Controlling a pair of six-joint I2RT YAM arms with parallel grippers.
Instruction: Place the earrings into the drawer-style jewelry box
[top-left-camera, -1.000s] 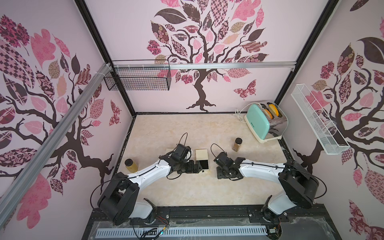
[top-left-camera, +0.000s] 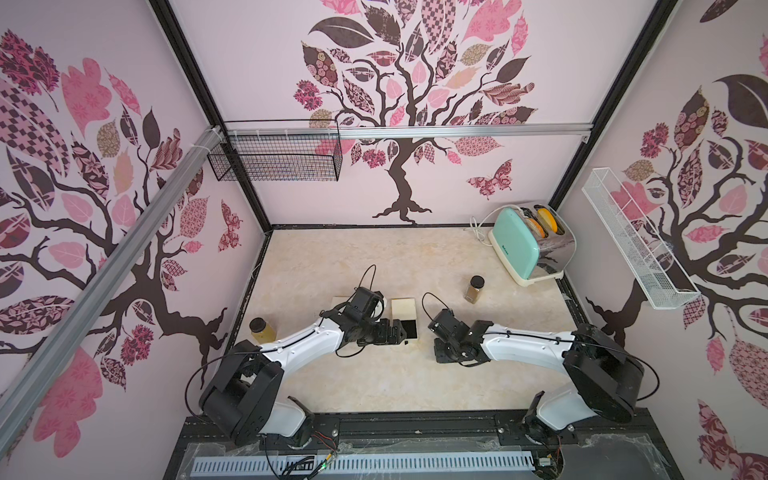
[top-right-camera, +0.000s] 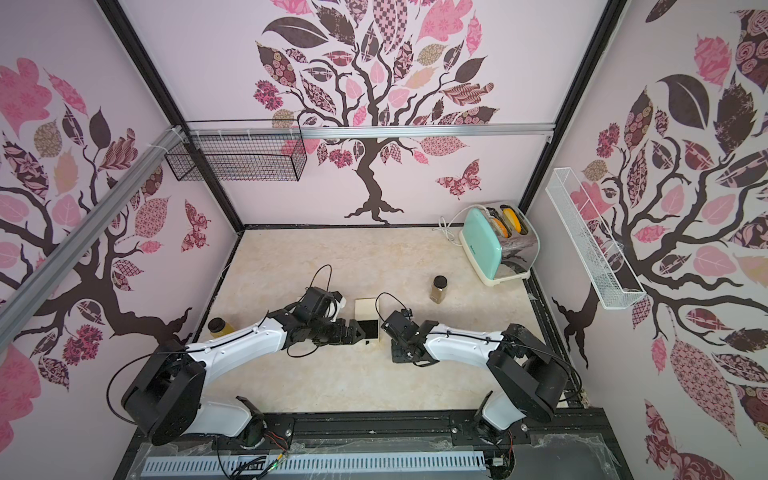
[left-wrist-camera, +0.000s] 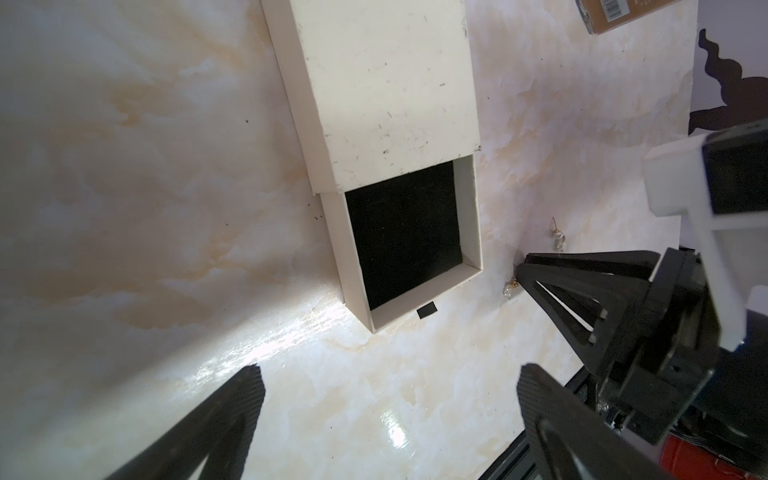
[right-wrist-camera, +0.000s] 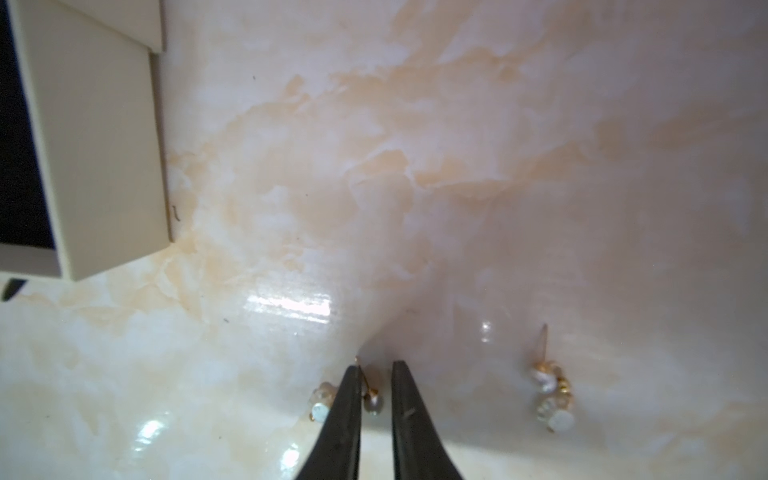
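The cream jewelry box (left-wrist-camera: 384, 80) lies with its black-lined drawer (left-wrist-camera: 404, 232) pulled out. Earrings lie on the marble beside it: one cluster, a pearl earring (right-wrist-camera: 321, 400) and a stud (right-wrist-camera: 372, 400), at the tips of my right gripper, and another earring (right-wrist-camera: 552, 400) farther right. The right fingers are part open and close together; whether anything is between them is unclear, though the stud touches the left finger. My left gripper hangs open over the marble near the drawer's front, nothing between its fingers.
A spice jar (top-left-camera: 474, 292) stands behind the right arm, a yellow jar (top-left-camera: 264, 334) at the left, a mint toaster (top-left-camera: 516, 244) at the back right. The back middle of the table is clear.
The right arm has shifted slightly, its wrist a little lower in the top left view. The left arm has hardly moved.
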